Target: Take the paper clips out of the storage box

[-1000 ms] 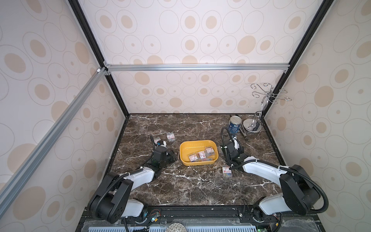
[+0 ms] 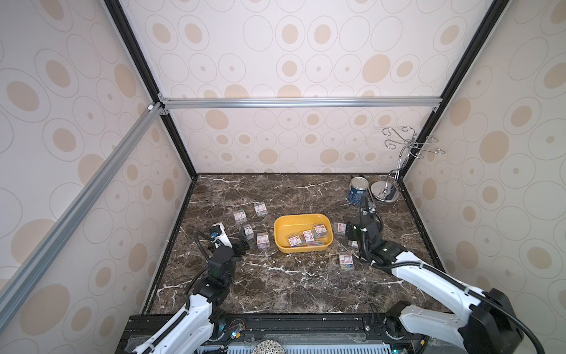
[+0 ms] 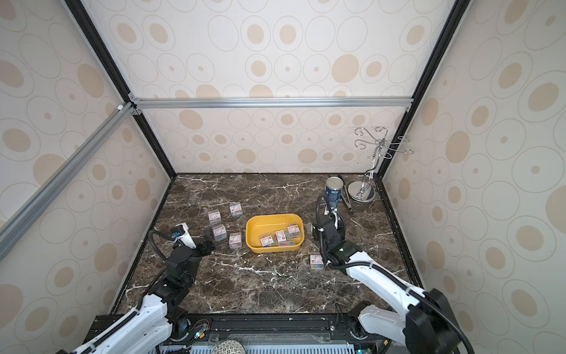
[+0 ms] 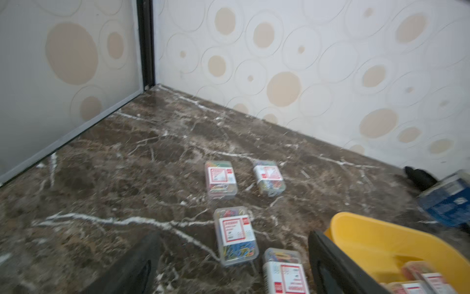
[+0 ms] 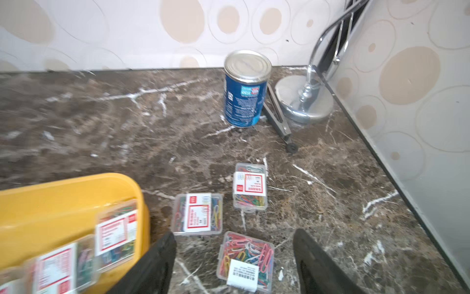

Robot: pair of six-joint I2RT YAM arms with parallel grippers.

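The storage box is a yellow tray (image 2: 281, 231) in the middle of the table. Several clear paper-clip cases lie in it, one being a case (image 5: 115, 234) against its right wall. Left of it, several cases rest on the marble, among them one nearest the tray (image 4: 286, 275) and another beside it (image 4: 235, 234). To its right lie a case with white label (image 5: 197, 213), one farther back (image 5: 249, 186) and one nearer (image 5: 246, 259). My left gripper hovers open, its fingers apart and empty. My right gripper is also open and empty above the right-hand cases.
A blue can (image 5: 244, 90) stands at the back right, with a dark tong-like tool (image 5: 279, 115) and a metal stand (image 5: 304, 100) beside it. Bare table (image 2: 283, 289) lies in front of the tray and at the back left.
My left gripper has moved left and toward the front, away from the tray, uncovering cases on the table. My right arm has risen and shifted slightly toward the front, uncovering a case beside the tray.
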